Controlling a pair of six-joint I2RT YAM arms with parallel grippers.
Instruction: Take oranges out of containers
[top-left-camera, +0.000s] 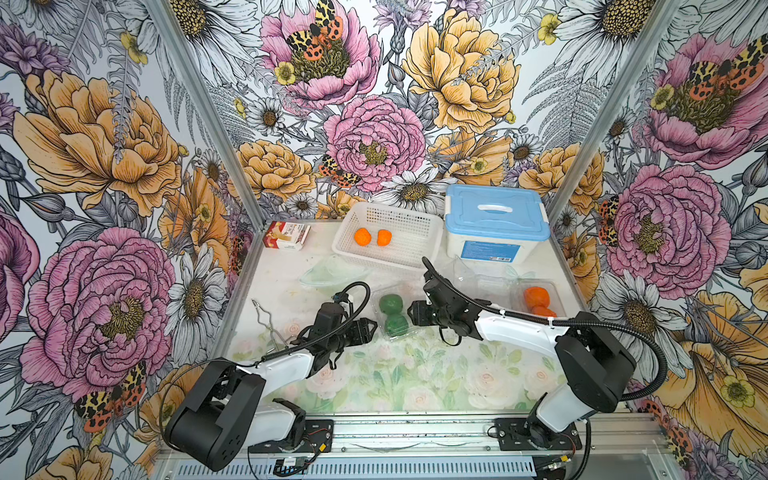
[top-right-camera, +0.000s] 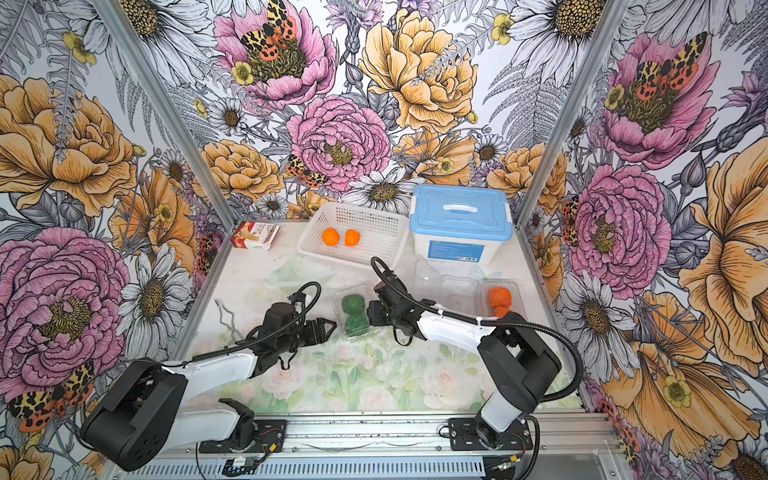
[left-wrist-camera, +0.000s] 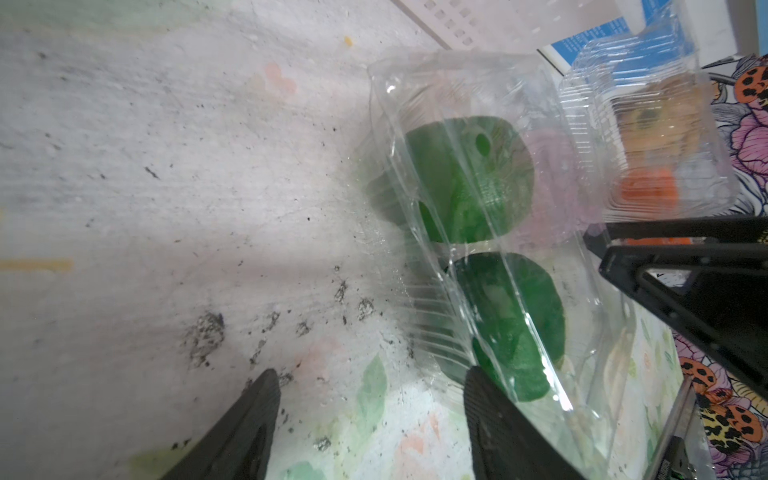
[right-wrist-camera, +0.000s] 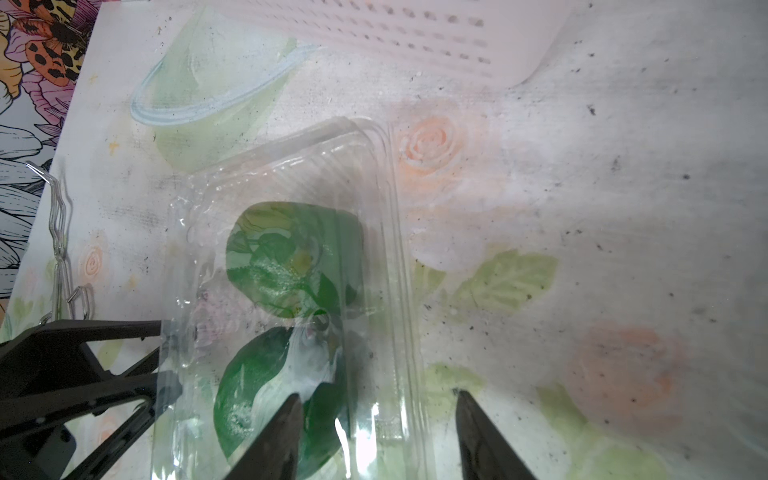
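A clear plastic container (left-wrist-camera: 580, 192) holding two green fruits (right-wrist-camera: 292, 256) lies mid-table. My left gripper stands open at its left side, nothing between the fingers. My right gripper is open over its right part, close to the plastic. Two oranges (top-left-camera: 361, 237) sit in the white basket (top-left-camera: 428, 240) at the back. A clear container (top-right-camera: 518, 312) at the right holds orange fruits (top-right-camera: 500, 297), partly behind my right arm in the top views.
A blue-lidded box (top-left-camera: 496, 216) stands back right, a small carton (top-right-camera: 254, 235) back left. Metal tongs (right-wrist-camera: 57, 240) lie on the left. Clear plastic pieces (top-right-camera: 436, 280) sit right of center. The front of the table is free.
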